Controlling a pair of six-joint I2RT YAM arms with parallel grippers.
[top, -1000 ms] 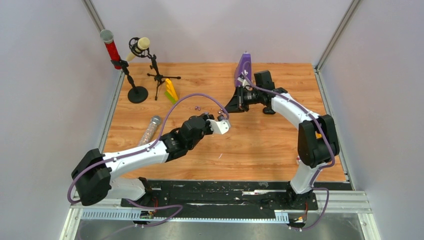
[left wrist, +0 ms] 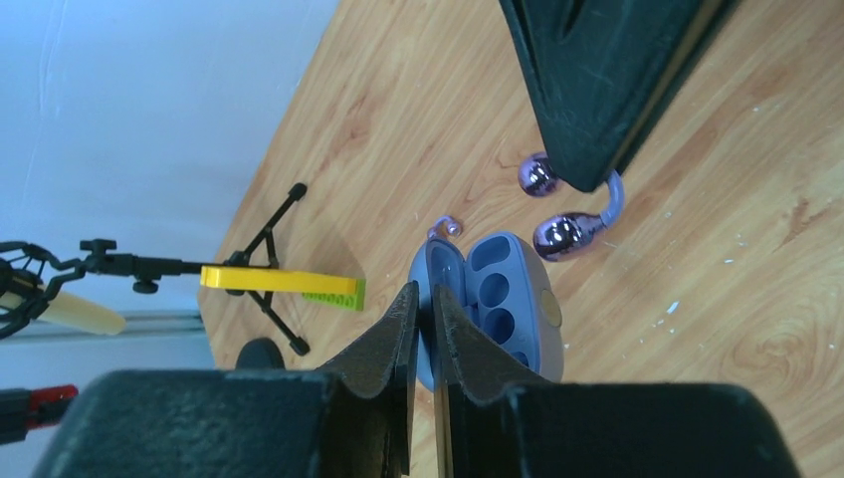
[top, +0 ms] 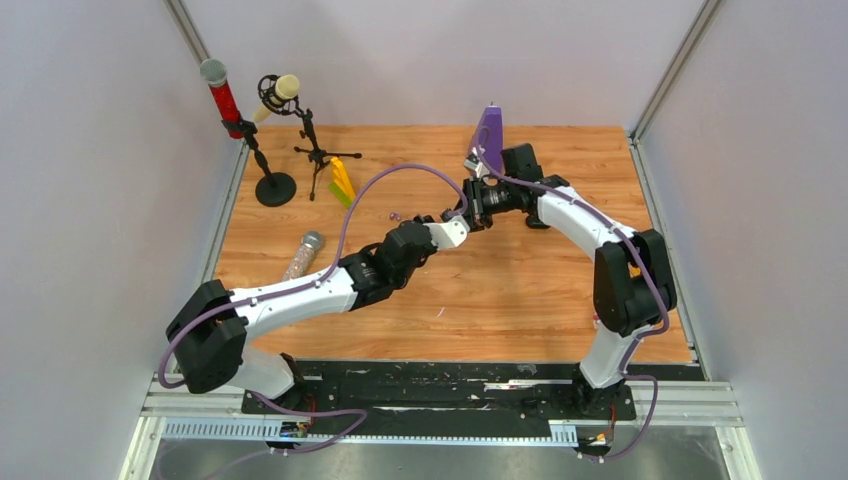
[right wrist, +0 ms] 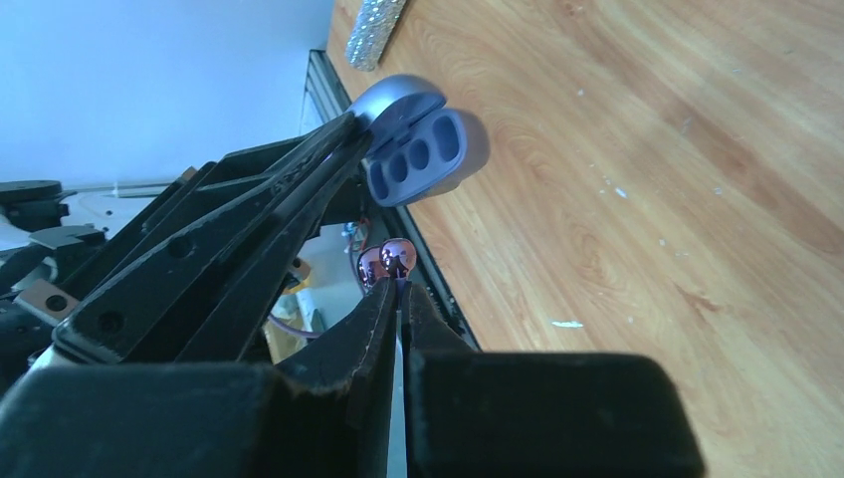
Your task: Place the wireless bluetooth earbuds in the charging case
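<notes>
My left gripper grips the open blue-grey charging case (left wrist: 523, 299), whose slots show empty in both wrist views. My right gripper is shut on one purple-pink metallic clip earbud (left wrist: 563, 234), which hangs just beside the case; one fingertip is above it in the left wrist view. In the top view both grippers meet near the table's centre, and the case is mostly hidden. Another small purple earbud lies on the table to the left of the case.
A yellow-green object (top: 342, 182), two microphone stands (top: 274, 189) and a glittery microphone (top: 298, 258) occupy the left. A purple object (top: 489, 125) stands at the back. The front middle of the table is clear.
The left arm has moved slightly right and toward the back with the case. The right gripper has shifted slightly, staying close to the left one.
</notes>
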